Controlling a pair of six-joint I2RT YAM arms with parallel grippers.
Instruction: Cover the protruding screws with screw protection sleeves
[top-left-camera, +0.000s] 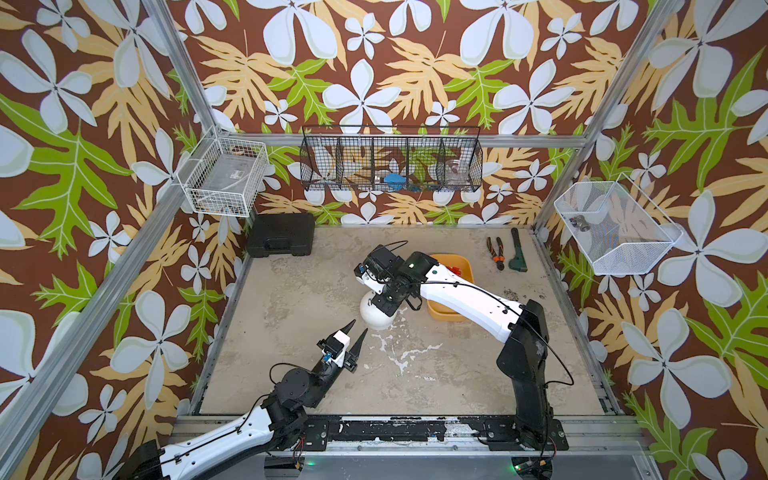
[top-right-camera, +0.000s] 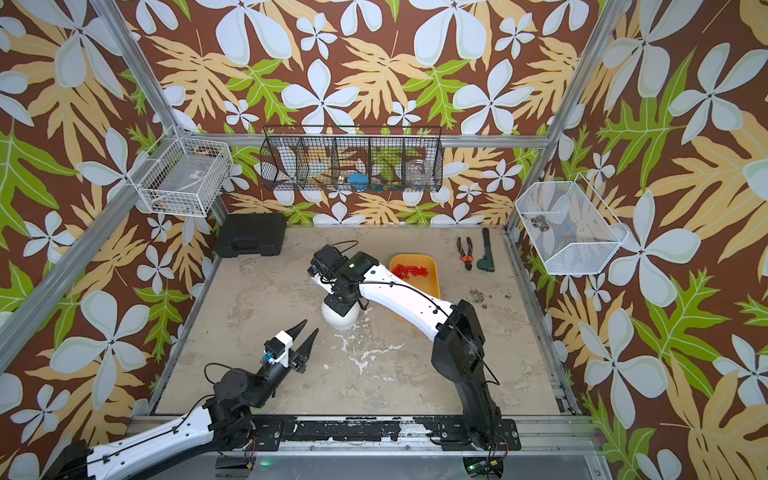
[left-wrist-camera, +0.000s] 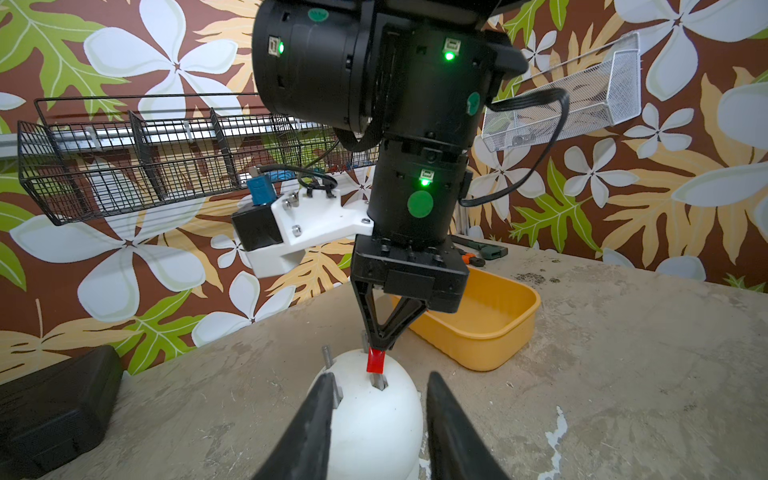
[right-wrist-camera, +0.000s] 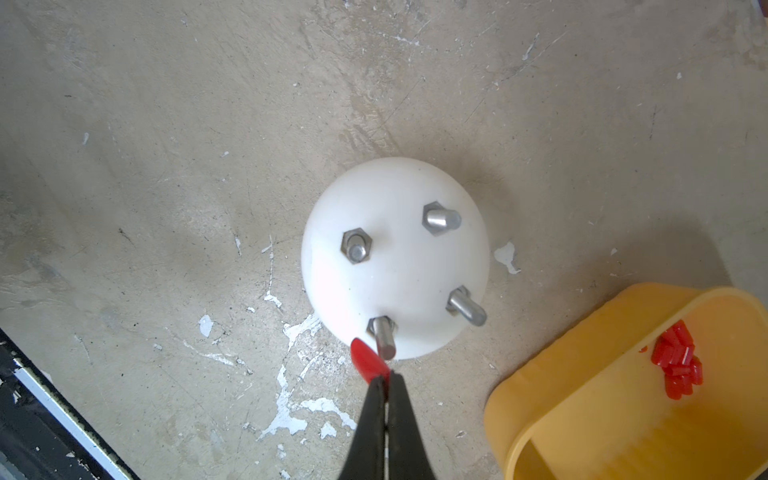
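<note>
A white dome (right-wrist-camera: 400, 276) carries several bare metal screws (right-wrist-camera: 356, 246) standing out from hex nuts. My right gripper is shut on a small red sleeve (right-wrist-camera: 369, 360), which points out at a slant from the fingertips. In the right wrist view, the sleeve lies right beside the nearest screw (right-wrist-camera: 384, 337), whose shaft shows uncovered. The left wrist view has the sleeve (left-wrist-camera: 375, 360) hanging over the dome's top, in line with a nut (left-wrist-camera: 378, 382); contact cannot be judged. My left gripper (top-left-camera: 357, 328) stands open and empty, short of the dome.
A yellow bin (right-wrist-camera: 512, 416) with several loose red sleeves (right-wrist-camera: 678, 360) stands right of the dome, partly under the right arm. Pliers (top-left-camera: 496, 253) and a green-handled tool (top-left-camera: 517, 249) lie at the back right, a black case (top-left-camera: 280, 234) at the back left. The front right table is clear.
</note>
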